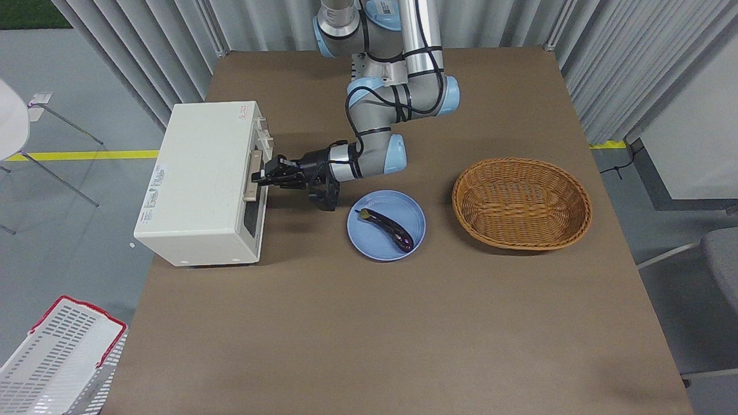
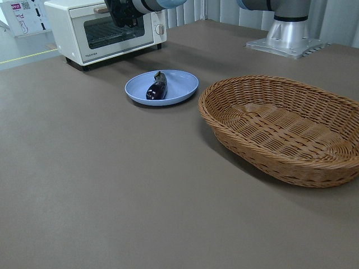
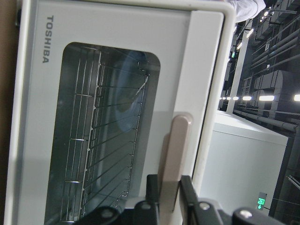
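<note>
A white Toshiba toaster oven (image 1: 190, 183) sits at the table's left with its glass door (image 3: 97, 134) closed. My gripper is at that door, its two fingers on either side of the light handle bar (image 3: 175, 151); whether they press on it is hard to tell. A wire rack shows through the glass. To the right of the oven, a blue plate (image 1: 368, 241) holds a dark eggplant (image 1: 392, 231), also visible in the left camera view (image 2: 156, 89).
A brown wicker basket (image 1: 520, 204) stands right of the plate. The front half of the brown table (image 1: 401, 332) is bare. A grey curtain runs behind the table.
</note>
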